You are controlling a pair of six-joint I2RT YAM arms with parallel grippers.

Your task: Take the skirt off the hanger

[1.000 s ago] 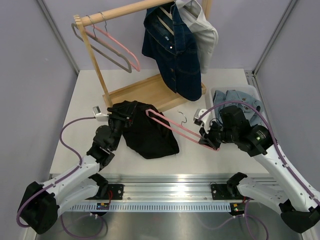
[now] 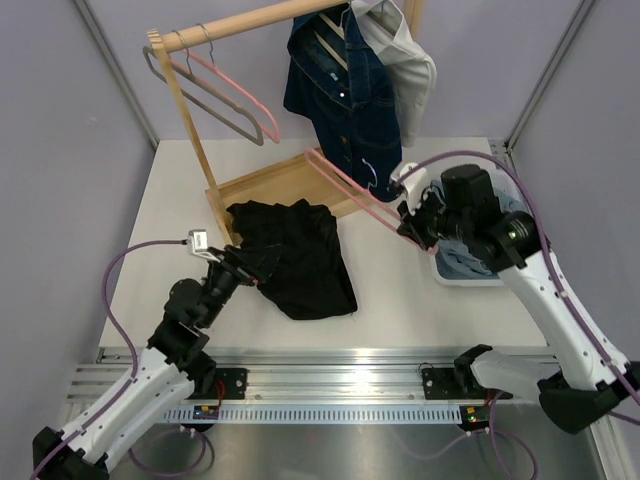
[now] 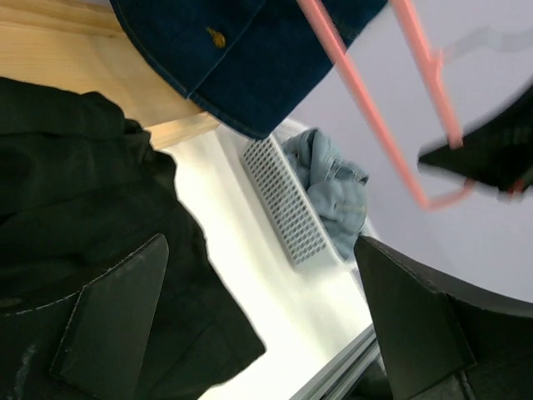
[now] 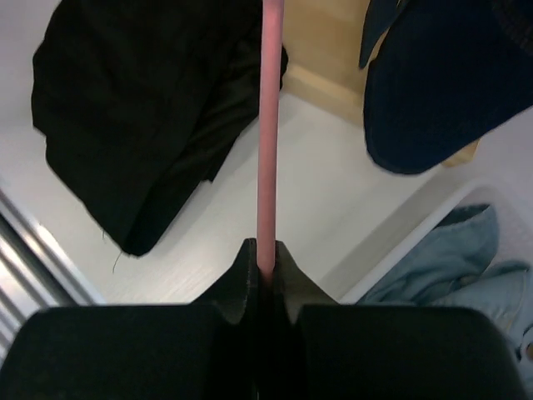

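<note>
The black skirt (image 2: 305, 265) lies bunched on the white table, free of the hanger. A pink hanger (image 2: 345, 188) is held in the air by one end in my right gripper (image 2: 418, 238), right of the skirt and in front of the denim jacket. In the right wrist view the shut fingers (image 4: 237, 287) pinch the pink hanger (image 4: 267, 125). Over the skirt's left part hovers my left gripper (image 2: 265, 265). Its fingers (image 3: 416, 325) stand wide apart in the left wrist view with nothing held, and the skirt (image 3: 108, 217) shows beyond them.
A wooden rack (image 2: 198, 150) at the back carries a grey hanger (image 2: 215, 100), another pink one, a denim jacket (image 2: 350, 105) and a white garment (image 2: 402, 60). At right, a white basket (image 2: 470, 283) holds blue denim. The table's front right is clear.
The right gripper has lifted the pink hanger up and back toward the rack, away from the skirt.
</note>
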